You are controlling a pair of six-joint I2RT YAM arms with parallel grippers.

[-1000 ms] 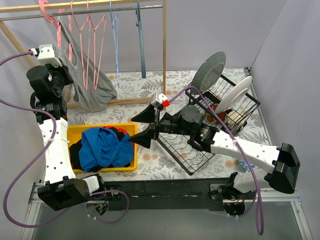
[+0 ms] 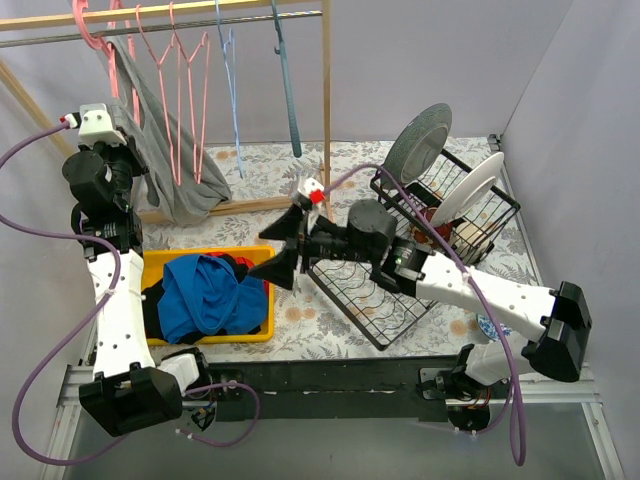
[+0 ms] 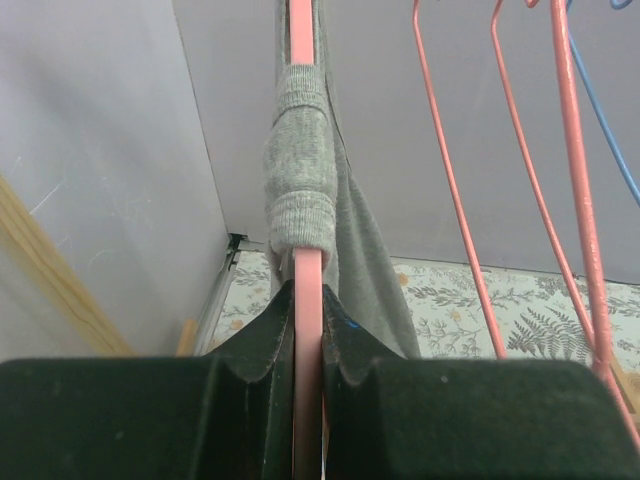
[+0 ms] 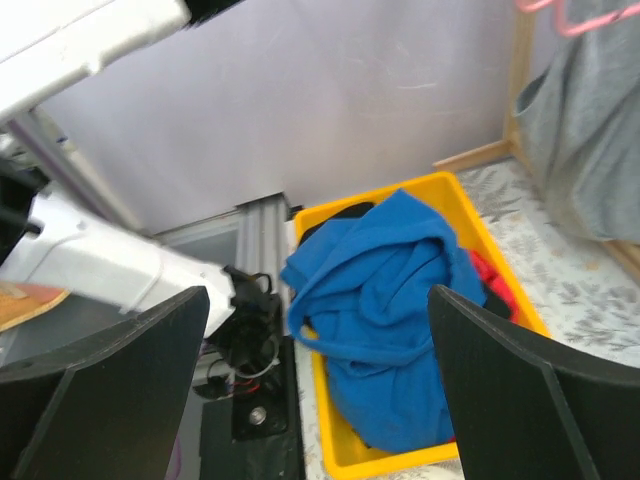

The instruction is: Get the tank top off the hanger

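Note:
The grey tank top (image 2: 180, 170) hangs from a pink hanger on the rail at upper left; in the left wrist view its bunched strap (image 3: 300, 160) wraps that hanger. My left gripper is shut on the pink hanger bar below the strap. My right gripper (image 2: 281, 245) is open and empty above the front middle, right of the tank top, its fingers pointing left; the right wrist view shows the lower part of the tank top (image 4: 590, 130) beyond it.
A yellow bin (image 2: 155, 260) with blue, black and red clothes sits below. A black dish rack (image 2: 350, 310) with plates is to the right. Pink and blue hangers (image 2: 232, 90) hang beside the tank top.
My right gripper has shifted slightly left and turned a little. The left arm has moved slightly, and the hangers have swayed a little.

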